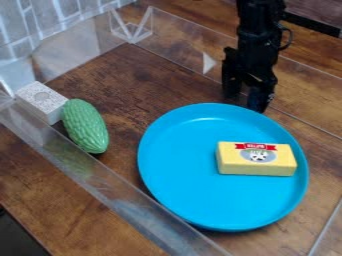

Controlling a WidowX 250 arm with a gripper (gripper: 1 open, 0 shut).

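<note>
A black robot arm reaches down from the top at the back right, its dark gripper [247, 88] low over the wooden surface just behind a blue plate [181, 180]. The fingers are too dark to tell whether they are open or shut. A yellow butter box [255, 165] with a red label lies on the right part of the plate. A green cucumber-like vegetable [86, 125] and a white speckled block [43, 103] lie at the left.
Clear low walls enclose the wooden surface [140, 80]. A tiled wall [60, 35] stands at the back left. The wood between the vegetable and the arm is bare.
</note>
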